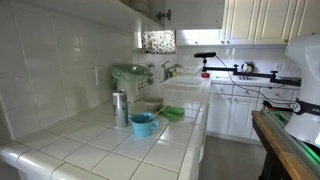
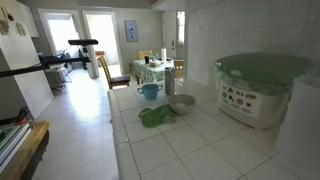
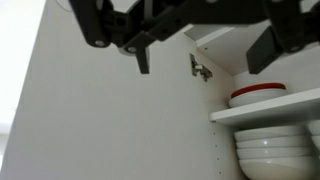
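Note:
In the wrist view my gripper stands open at the top of the picture, its two dark fingers wide apart and no object visible between them. Behind it is a pale cabinet door (image 3: pixel 110 120), swung open on a metal hinge (image 3: pixel 201 68). Inside the cabinet, white bowls (image 3: pixel 275 152) are stacked below a shelf (image 3: pixel 265 108), and a red-rimmed dish (image 3: pixel 257 92) rests on it. On the tiled counter are a light-blue cup (image 1: pixel 144 124), a steel shaker (image 1: pixel 121 108), a grey bowl (image 2: pixel 181 103) and a green cloth (image 2: pixel 156 116).
A white container with a green cover (image 2: pixel 252 98) stands by the wall. The open door (image 1: pixel 196 14) hangs above the counter. A wooden table edge (image 1: pixel 275 145) is at the right. The near counter tiles are bare.

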